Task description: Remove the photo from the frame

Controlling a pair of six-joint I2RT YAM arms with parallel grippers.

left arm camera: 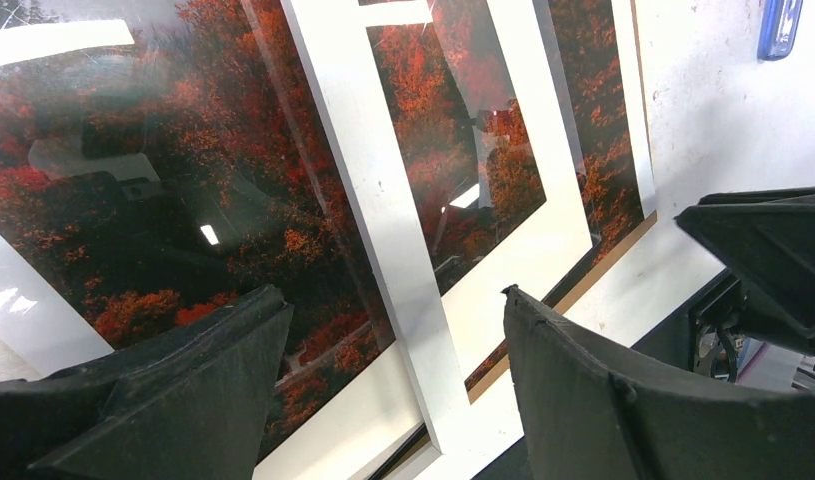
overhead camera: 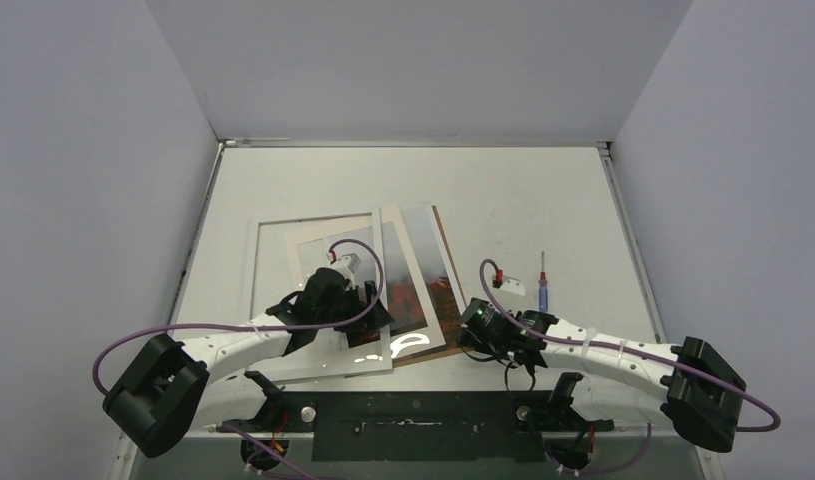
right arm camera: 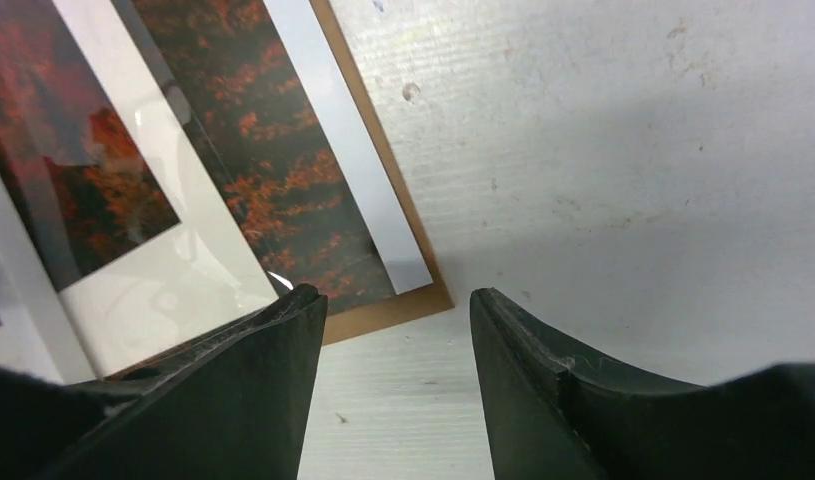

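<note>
A white picture frame (overhead camera: 273,373) lies at the left, overlapping white mats and autumn-forest photos (overhead camera: 440,295). In the left wrist view my open left gripper hovers over the frame's white bar (left arm camera: 363,170) and a glossy photo (left arm camera: 133,220), nothing clearly held. My open right gripper is at the lower corner of a brown backing board (right arm camera: 383,323), which carries a photo strip (right arm camera: 283,180) and a white strip (right arm camera: 353,160), with the board's corner between its fingertips.
A blue-handled screwdriver (overhead camera: 543,293) lies to the right of the stack. The back and right of the white table (overhead camera: 403,175) are clear. A dark strip (overhead camera: 428,425) runs along the front edge.
</note>
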